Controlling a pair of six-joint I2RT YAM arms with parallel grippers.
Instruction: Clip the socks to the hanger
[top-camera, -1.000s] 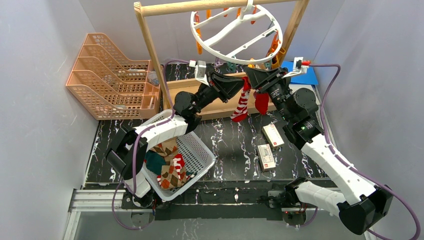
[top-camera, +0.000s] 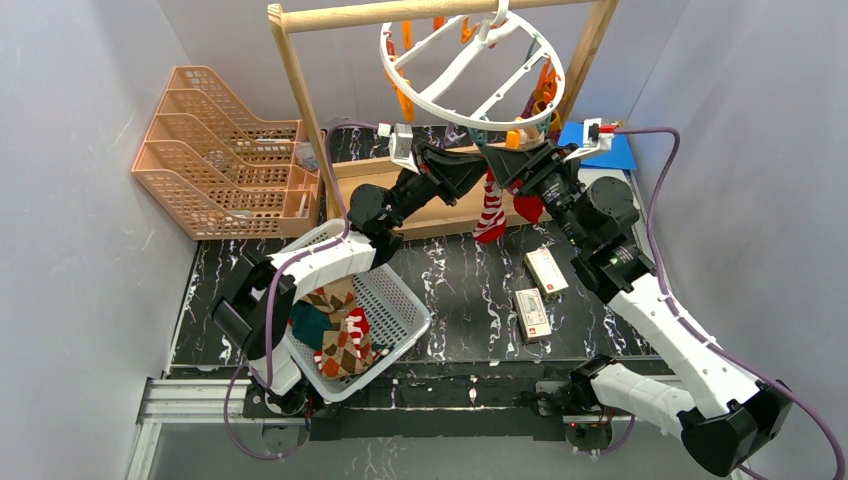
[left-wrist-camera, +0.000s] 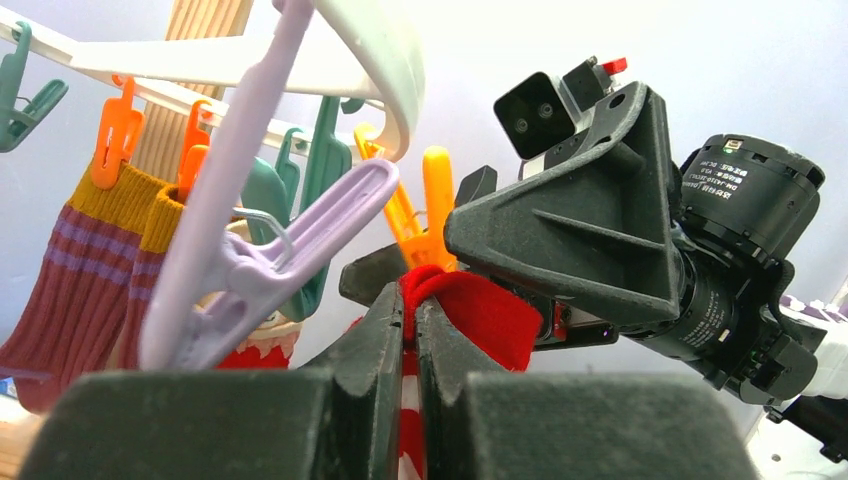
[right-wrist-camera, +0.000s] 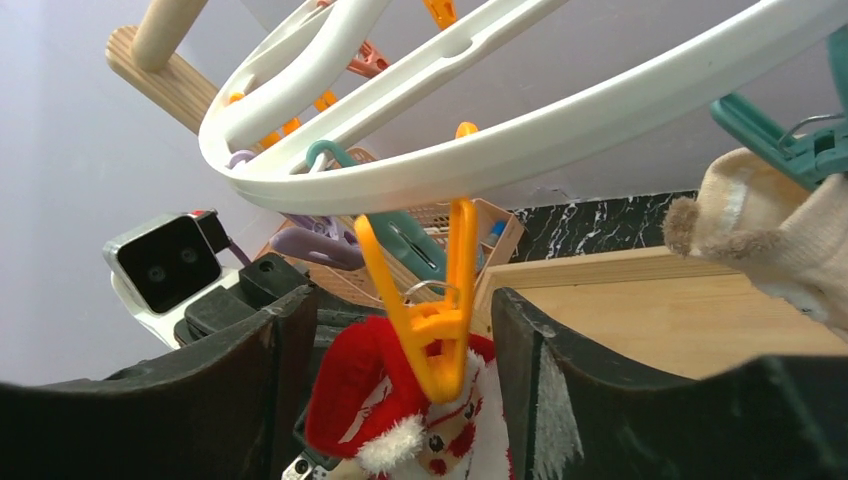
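My left gripper is shut on the top edge of a red-and-white sock (left-wrist-camera: 490, 315), which hangs down in the top view. Opposite it, my right gripper stands open, with gaps on both sides of an orange clip (right-wrist-camera: 440, 325) between its fingers. That clip hangs from the white round hanger (right-wrist-camera: 420, 180), its lower end over the sock's red cuff (right-wrist-camera: 350, 385); whether it bites the cloth cannot be seen. A beige sock (right-wrist-camera: 750, 230) hangs from a green clip on the right, and a striped sock (left-wrist-camera: 90, 260) from orange clips.
Purple (left-wrist-camera: 270, 265) and green clips crowd the rim close to my left gripper. More socks lie in the grey basket (top-camera: 405, 335). A wooden frame (top-camera: 292, 75) holds the hanger. Two small boxes (top-camera: 533, 315) lie on the dark tabletop, and an orange-tan rack (top-camera: 220, 160) stands at left.
My right gripper has shifted slightly down and towards the left one in the top view. The hanger's clips have swung a little and the hanging sock has moved slightly right. The left arm stays put.
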